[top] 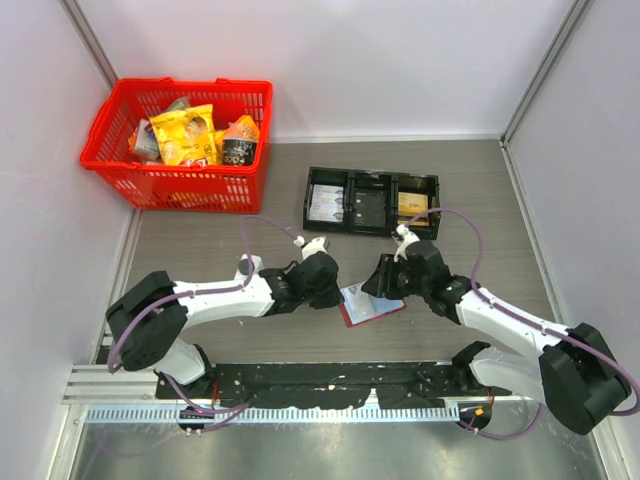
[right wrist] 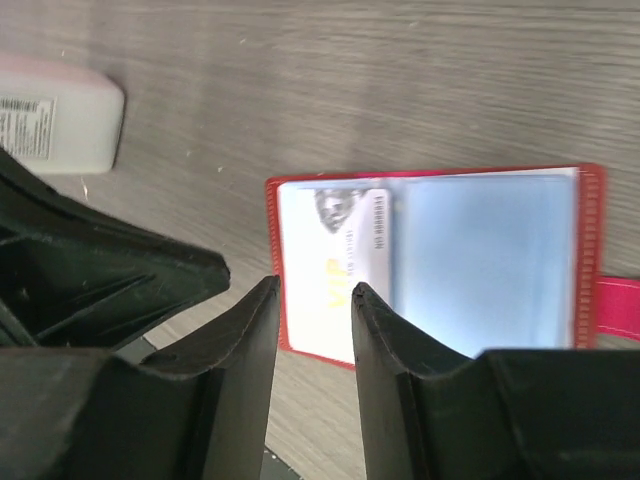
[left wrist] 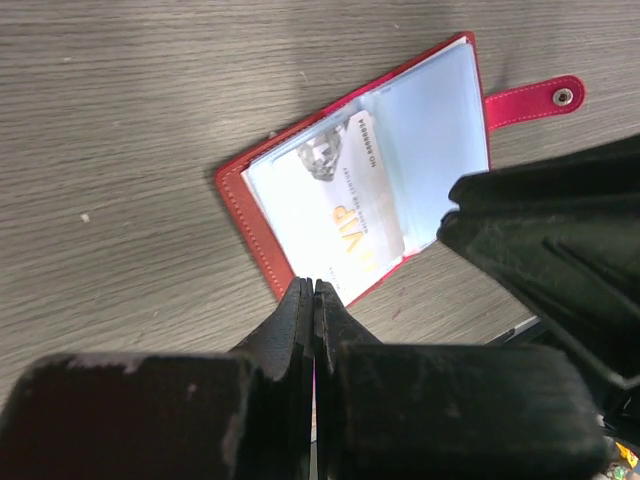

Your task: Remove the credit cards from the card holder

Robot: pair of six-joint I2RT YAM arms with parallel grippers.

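A red card holder [top: 372, 305] with a snap strap lies open on the table in front of me, showing a white VIP card [left wrist: 340, 200] and pale blue sleeves [right wrist: 480, 260]. My left gripper is shut at the holder's left edge, nothing visible between its fingers. My right gripper is open above the holder, nothing between its fingers; its dark fingers also reach into the left wrist view at the right.
A black divided tray [top: 371, 205] with cards stands behind the arms. A red basket [top: 200, 182] of snack bags sits back left. A white object [right wrist: 55, 120] lies left of the holder. The table right of the tray is clear.
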